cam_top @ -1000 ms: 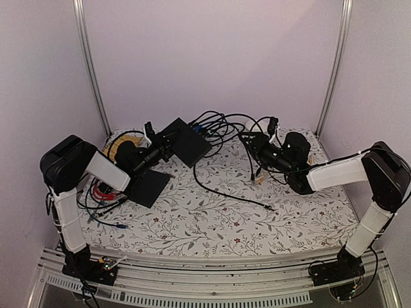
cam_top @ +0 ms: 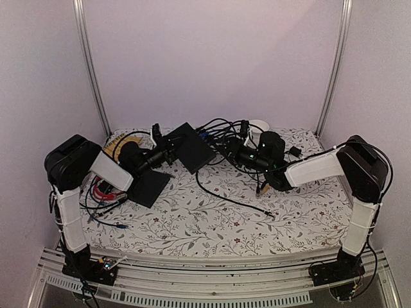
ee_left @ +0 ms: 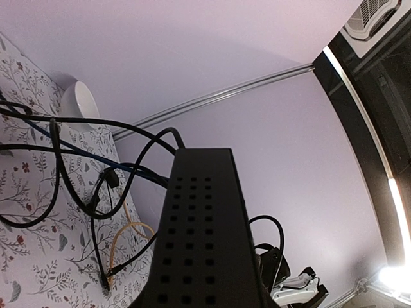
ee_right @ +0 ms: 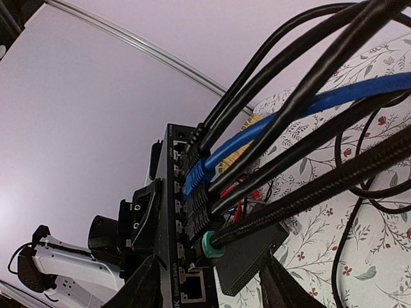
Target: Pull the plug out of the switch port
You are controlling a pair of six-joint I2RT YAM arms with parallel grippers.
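My left gripper (cam_top: 172, 144) is shut on the black switch (cam_top: 195, 150), holding it up at mid-table; its vented casing (ee_left: 196, 224) fills the middle of the left wrist view. In the right wrist view the switch's port row (ee_right: 176, 231) has several cables plugged in: black ones, a blue plug (ee_right: 196, 176), and a braided cable with a green plug (ee_right: 212, 245) near the lower end. My right gripper is open, its fingers either side of the lower end of the port row, just short of it. Whether they touch anything cannot be seen.
A second dark box (cam_top: 148, 189) lies at the left among red and black cables. A white bowl (ee_left: 80, 106) stands at the back. Loose cables lie over the patterned table (cam_top: 212, 231); its front middle is fairly clear.
My right arm has moved left toward the switch. My left gripper and the switch have shifted slightly to the right.
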